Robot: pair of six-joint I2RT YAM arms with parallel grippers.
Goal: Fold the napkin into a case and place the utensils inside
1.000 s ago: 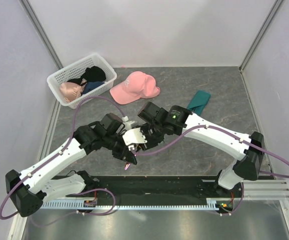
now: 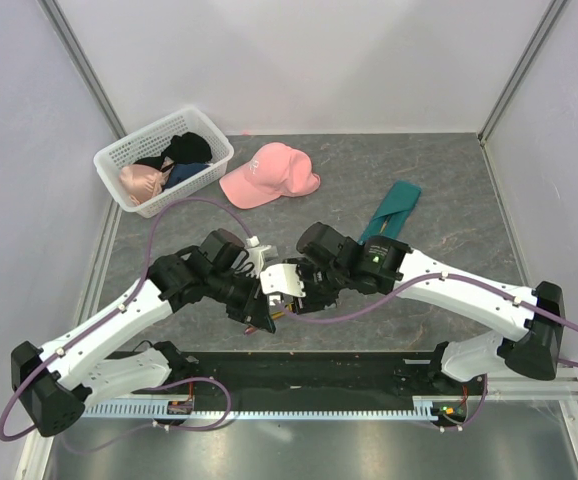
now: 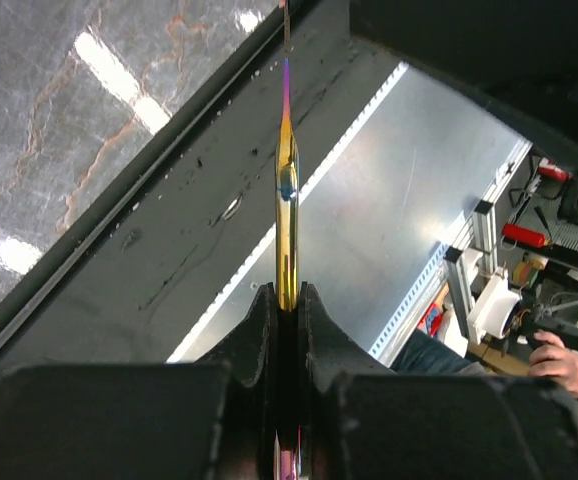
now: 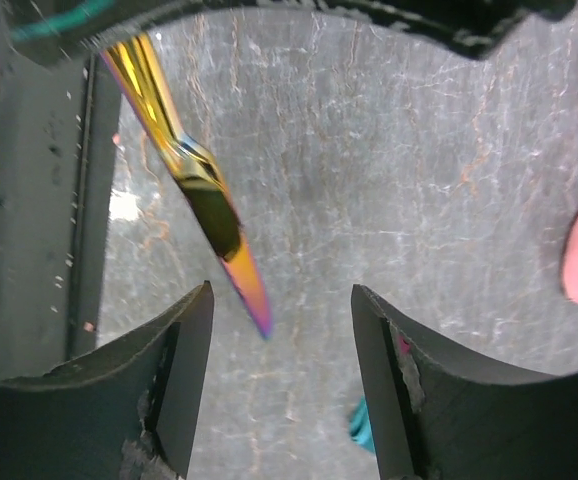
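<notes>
A shiny gold knife-like utensil (image 3: 287,230) with a purple tip is clamped in my left gripper, which is shut on it. In the right wrist view the same kind of utensil (image 4: 174,140) slants across the upper left, above my right gripper, whose fingers are apart with nothing between them. The teal napkin (image 2: 394,208) lies folded at the right of the table, and a corner of it shows in the right wrist view. Both arms meet over the front middle, hiding much of what is beneath.
A pink cap (image 2: 269,175) lies at the back, beside a white basket (image 2: 119,160) of cloths at the back left. The grey table (image 2: 449,220) is clear at the far right and between the cap and the napkin. Its dark front edge (image 2: 319,365) runs below the arms.
My right arm has shifted toward the front and right, its gripper drawing slightly right over the middle. The left arm has barely moved.
</notes>
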